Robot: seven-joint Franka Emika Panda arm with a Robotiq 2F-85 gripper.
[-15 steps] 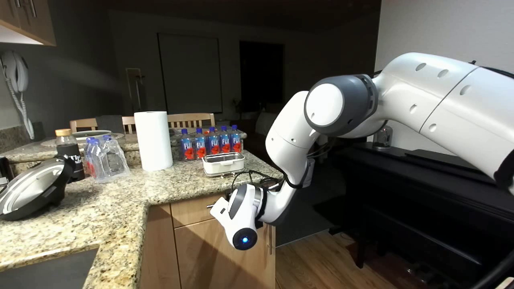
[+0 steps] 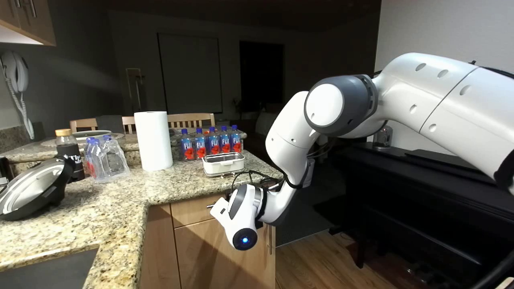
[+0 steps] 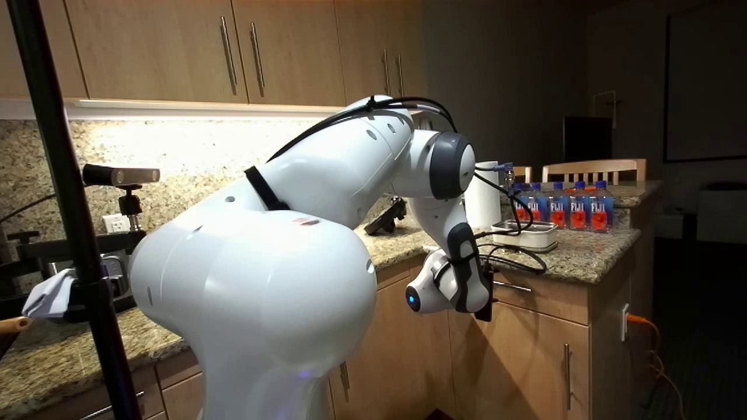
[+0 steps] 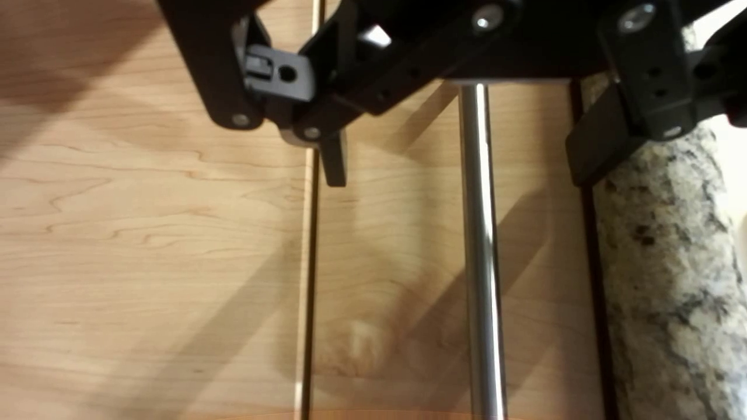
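Observation:
In the wrist view a shiny metal bar handle [image 4: 481, 266] runs down the wooden drawer front [image 4: 392, 238]. My gripper is open, one black finger [image 4: 334, 160] over the drawer's lower edge and the other finger [image 4: 600, 143] beside the granite edge. The handle lies between the two fingers in this view, and neither finger touches it; how deep they reach cannot be told. Exterior view 2 shows the end of the same handle [image 3: 512, 286] just right of my wrist. In exterior view 1 the hand hides most of the drawer front [image 2: 195, 210].
Above the drawer, the granite counter [image 2: 159, 188] carries a white container [image 2: 223, 163], a paper towel roll [image 2: 153, 140] and several water bottles [image 2: 212, 143]. A cabinet door [image 3: 518, 364] is below the drawer. Loose black cables [image 3: 518, 259] hang near my wrist.

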